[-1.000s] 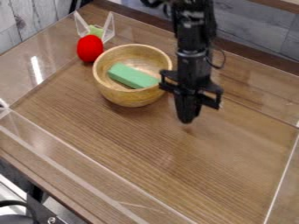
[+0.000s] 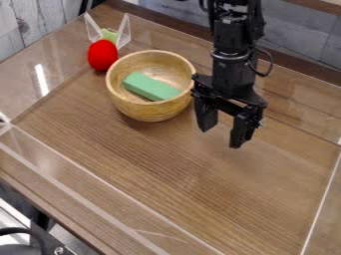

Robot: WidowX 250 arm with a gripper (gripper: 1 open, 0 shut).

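Note:
My black gripper [image 2: 226,118] hangs low over the middle right of the wooden table, just right of a wicker-coloured bowl [image 2: 144,109], its fingers open with nothing seen between them. A green block [image 2: 152,87] lies inside the bowl. A red object [image 2: 103,56], rounded like a tomato, stands behind the bowl at the upper left.
A small white-and-green item [image 2: 104,32] sits at the back left, behind the red object. The table [image 2: 160,189] is clear across its front and right. A dark cable or part shows at the lower left corner.
The gripper went from low over the table a second ago slightly up and to the right. It now appears slightly higher and wider than about a second ago. The objects look unmoved.

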